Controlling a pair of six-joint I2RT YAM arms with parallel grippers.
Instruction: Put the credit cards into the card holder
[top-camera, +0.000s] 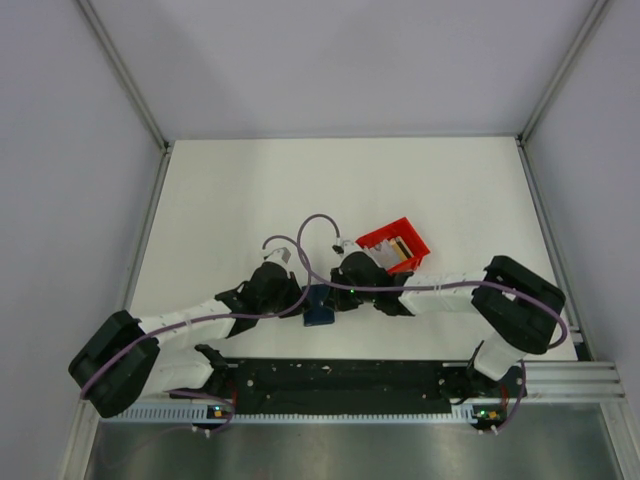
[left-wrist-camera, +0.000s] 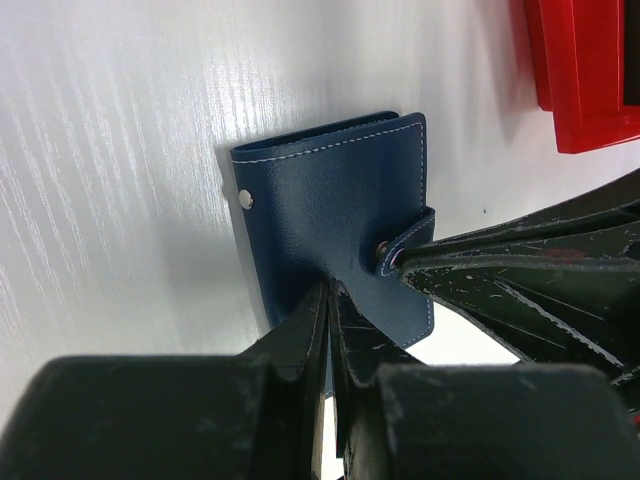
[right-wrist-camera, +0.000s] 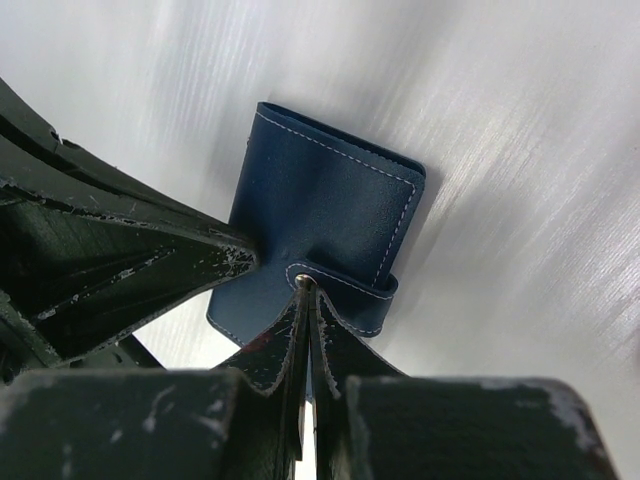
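The navy card holder (top-camera: 319, 315) lies flat at the front middle, between both grippers, with a strap and snap visible in both wrist views. My left gripper is over the holder's body; its fingertips sit close together, and any gap is hard to see. My right gripper has its tips shut at the holder's snap strap (right-wrist-camera: 340, 290); whether the strap is pinched is unclear. No credit card shows clearly in the holder.
A red box (top-camera: 405, 232) with cards and other flat items stands behind the right gripper, its corner also in the left wrist view. The white table is otherwise clear behind and to the sides.
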